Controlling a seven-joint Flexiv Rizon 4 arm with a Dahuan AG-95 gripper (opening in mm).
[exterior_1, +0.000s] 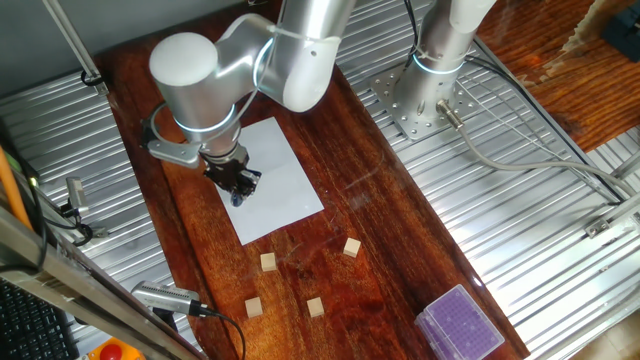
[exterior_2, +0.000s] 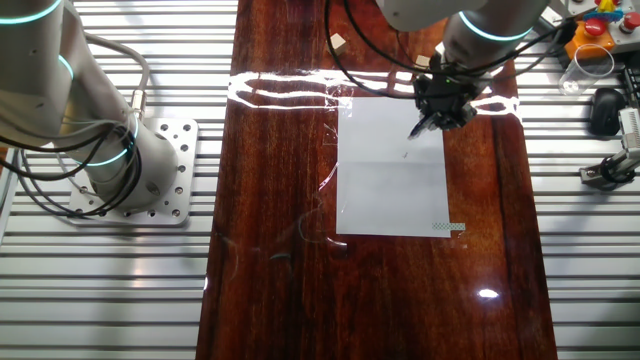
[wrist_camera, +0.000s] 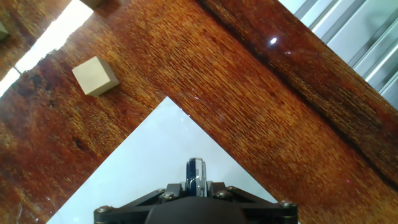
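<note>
A white sheet of paper (exterior_1: 285, 190) lies on the dark wooden table, and my gripper (exterior_1: 242, 198) is over its left part. From the wrist view, the gripper's fingers (wrist_camera: 192, 174) are above the paper (wrist_camera: 149, 162); a dark blue, pen-like object is held between them. In exterior view 2 the gripper (exterior_2: 418, 132) is over the upper right part of the sheet (exterior_2: 390, 190), which carries a tiny reddish mark. Whether the fingertips touch the paper cannot be told. Several small wooden cubes, such as one cube (exterior_1: 268, 262) near the sheet's lower corner, rest on bare wood.
A purple box (exterior_1: 462, 325) stands at the table's lower right in exterior view 1. A camera (exterior_1: 166, 297) with a cable sits by the left edge. Bare wood (exterior_2: 290, 290) lies around the sheet.
</note>
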